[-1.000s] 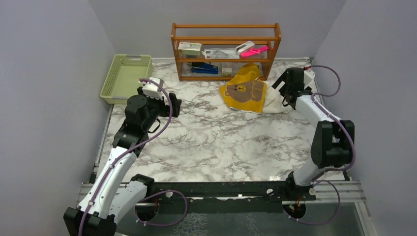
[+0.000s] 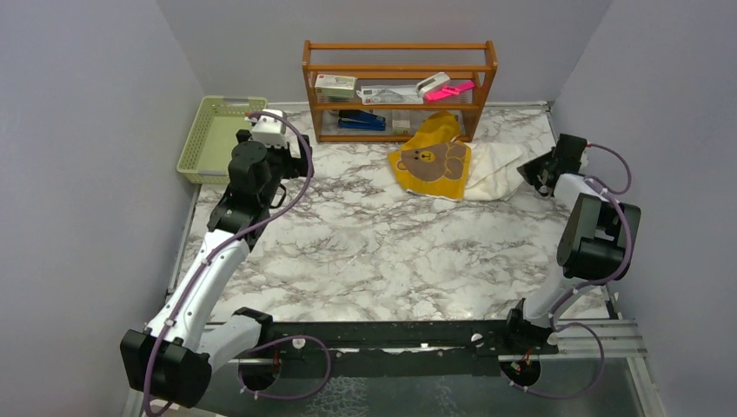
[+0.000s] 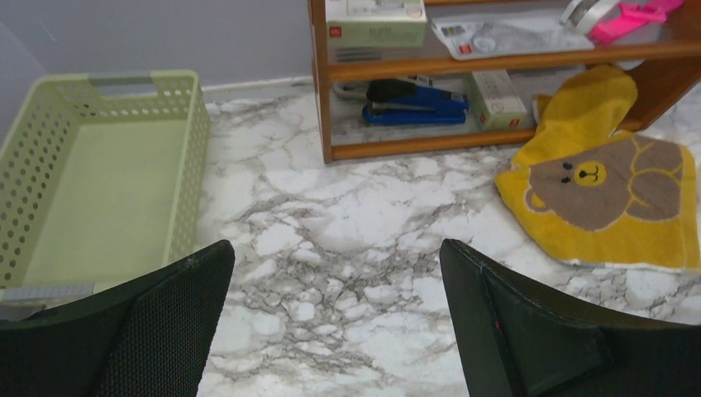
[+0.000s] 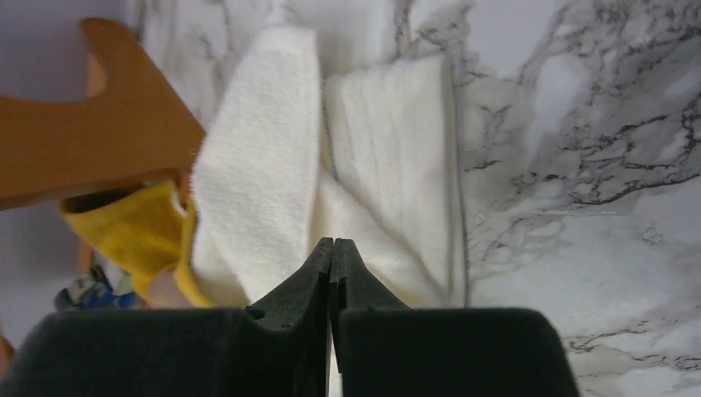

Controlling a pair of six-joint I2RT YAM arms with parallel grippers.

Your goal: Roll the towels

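Observation:
A yellow towel with a brown bear (image 2: 432,163) lies crumpled in front of the rack, its upper corner resting on the lower shelf. White cloth (image 2: 494,172) extends from its right side, folded over itself in the right wrist view. At the white cloth's right edge is my right gripper, its fingers together over the fabric; no cloth clearly shows pinched between the tips. My left gripper stands open above bare table at the left, well away from the towel, with nothing between its fingers.
A wooden rack (image 2: 400,108) holding boxes, a blue stapler (image 2: 361,120) and a pink item (image 2: 449,90) stands at the back. A green basket (image 2: 188,139) sits empty at the back left. The marble tabletop (image 2: 365,252) is clear in the middle and front.
My right gripper has gone from open over the white cloth to shut and moved right, uncovering more of the cloth. The left arm has shifted slightly left and up. The yellow part looks unmoved.

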